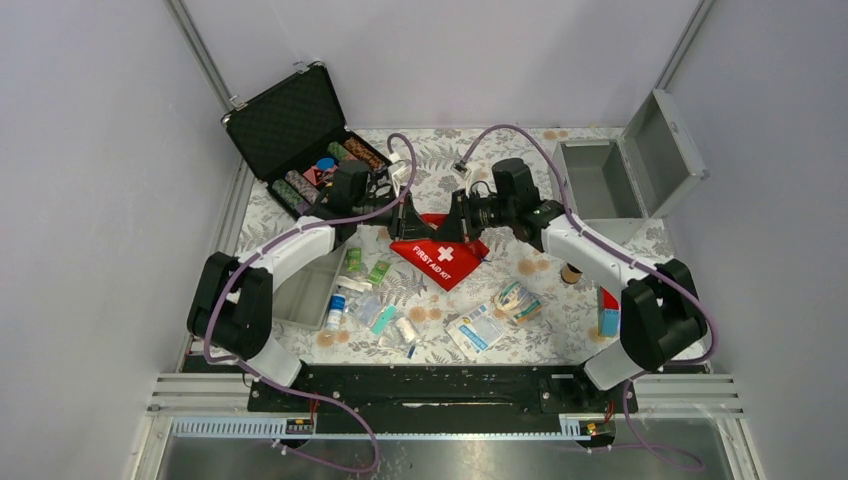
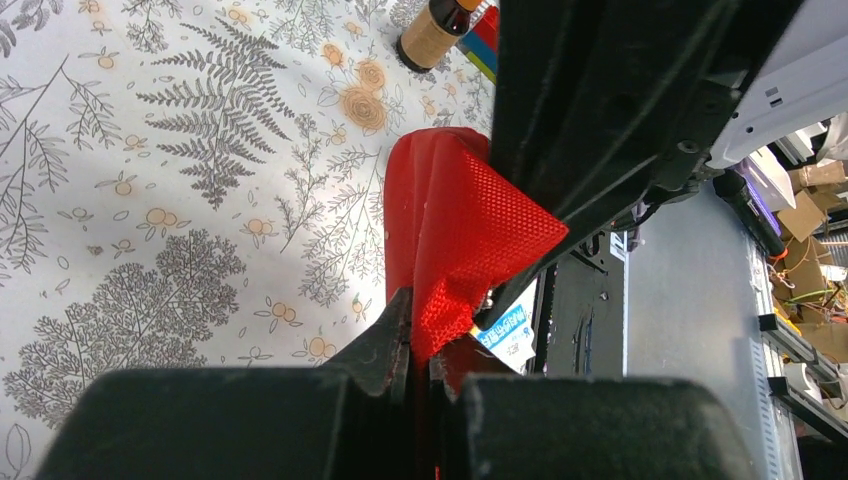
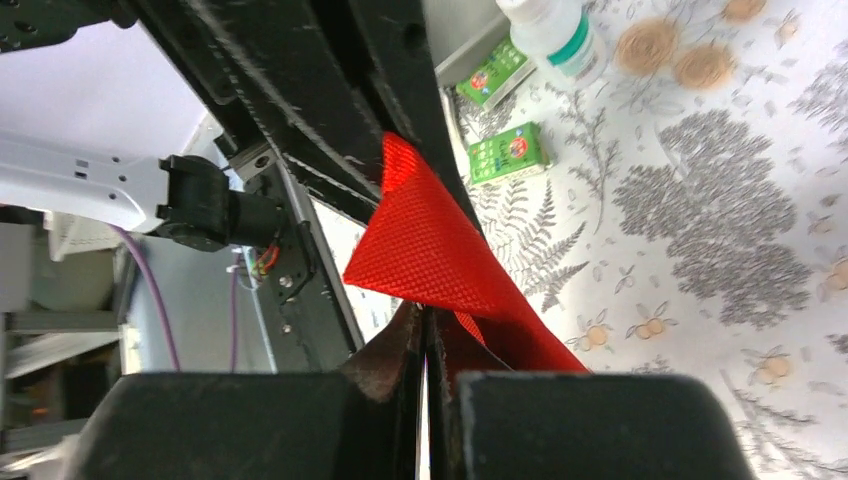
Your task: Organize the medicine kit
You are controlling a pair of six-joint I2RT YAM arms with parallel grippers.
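Observation:
The red first aid kit pouch [image 1: 440,262] hangs at centre between both arms, white cross and lettering facing up. My left gripper is shut on its upper fabric [image 2: 440,230], which rises between the fingertips. My right gripper is also shut on the red fabric [image 3: 430,250], close to the other gripper. Green packets [image 1: 379,271], a white bottle [image 1: 335,312], a dressing pack [image 1: 518,300] and a paper packet [image 1: 474,330] lie around the pouch on the patterned table.
A grey tray [image 1: 298,300] is at the left, an open black case [image 1: 284,120] at back left, an open grey box [image 1: 590,180] at back right. A brown bottle [image 1: 570,273] and a red-blue box [image 1: 608,315] stand at the right.

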